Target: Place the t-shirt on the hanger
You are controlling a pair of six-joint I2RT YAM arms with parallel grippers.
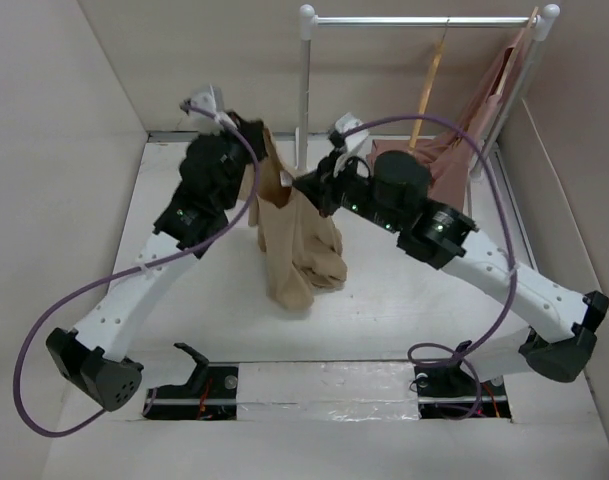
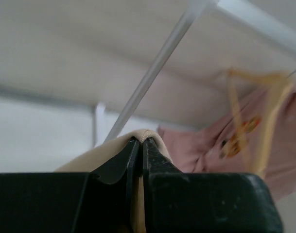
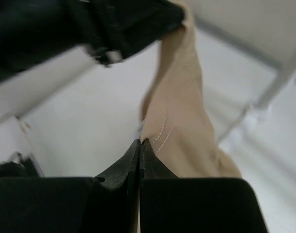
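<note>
The tan t-shirt (image 1: 302,255) hangs lifted between my two grippers, its lower part resting in folds on the white floor. My left gripper is shut on a folded edge of it, upper left in the top view. My right gripper is shut on another part, with a stitched seam at its fingertips. A wooden hanger (image 1: 426,85) hangs from the rail at the back, to the right of my grippers.
The white rack (image 1: 414,22) spans the back. A pink garment (image 1: 449,165) hangs at its right end and drapes onto the floor. Walls close in both sides; the front left floor is clear.
</note>
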